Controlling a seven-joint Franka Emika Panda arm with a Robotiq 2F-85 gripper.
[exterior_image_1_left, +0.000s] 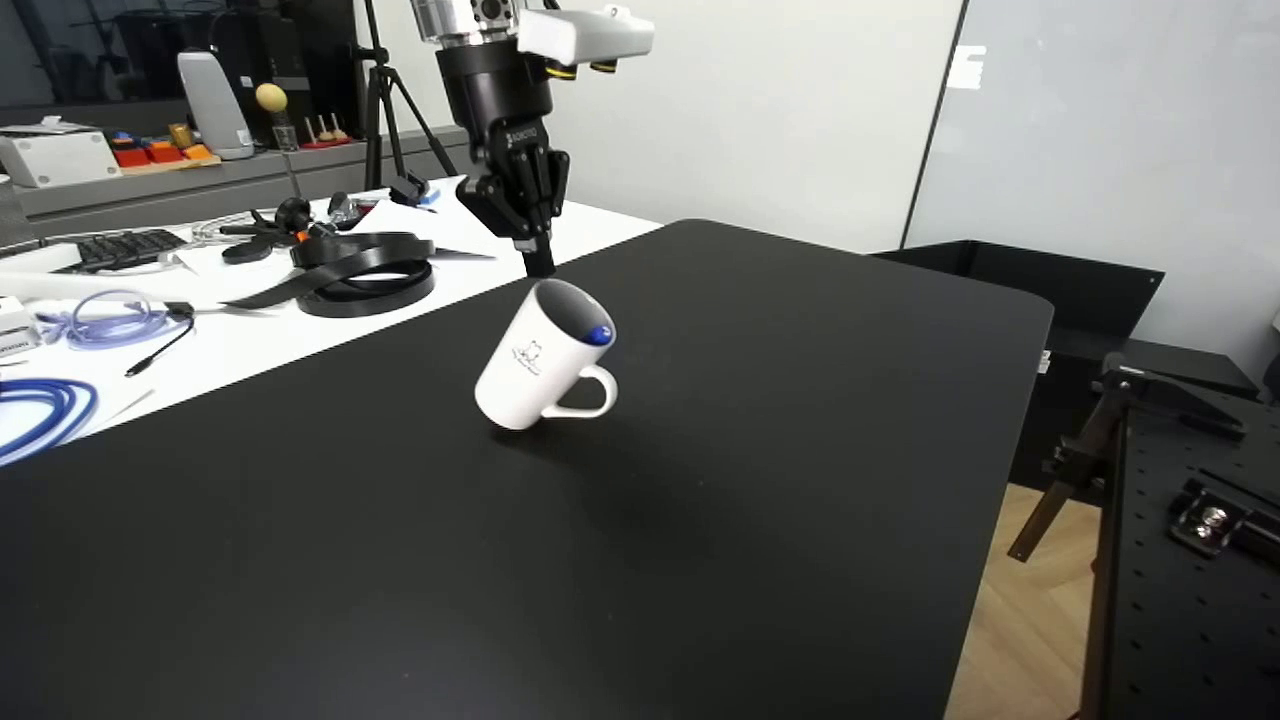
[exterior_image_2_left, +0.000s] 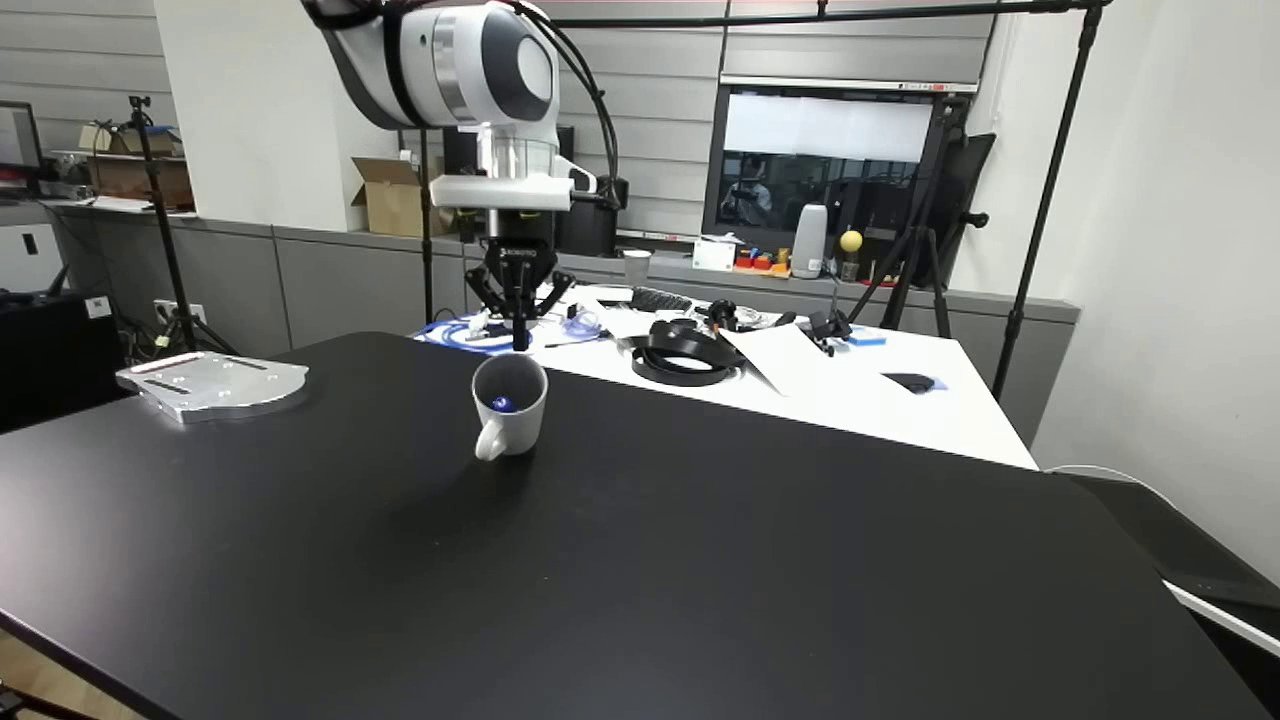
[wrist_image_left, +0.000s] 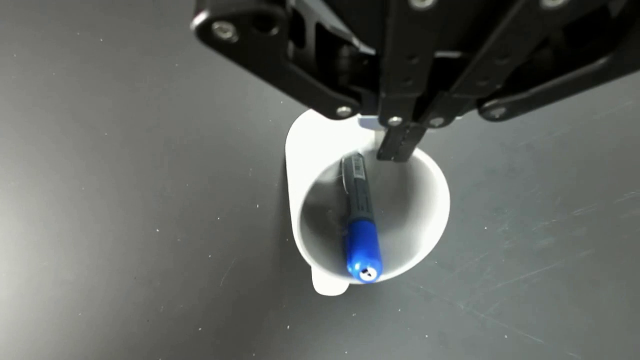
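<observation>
A white mug (exterior_image_1_left: 528, 366) with a small print hangs tilted from my gripper by its rim, just over the black table (exterior_image_1_left: 780, 396), its open end up and its handle low at one side. Inside it lies a grey marker with a blue cap (wrist_image_left: 364, 246), the cap leaning at the rim. My gripper (exterior_image_1_left: 542, 258) is shut on the mug's far rim, holding it and pointing down. From the wrist, the fingertips (wrist_image_left: 399, 144) overlap that rim, and no other object shows between them. In the second exterior view the gripper (exterior_image_2_left: 519, 336) is over the mug (exterior_image_2_left: 523, 420).
Around the mug the black table is clear. A silver plate (exterior_image_2_left: 222, 382) lies at its left edge in the second exterior view. Behind stands a white table (exterior_image_2_left: 840, 390) with cables, a black strap coil (exterior_image_1_left: 366, 282) and other clutter.
</observation>
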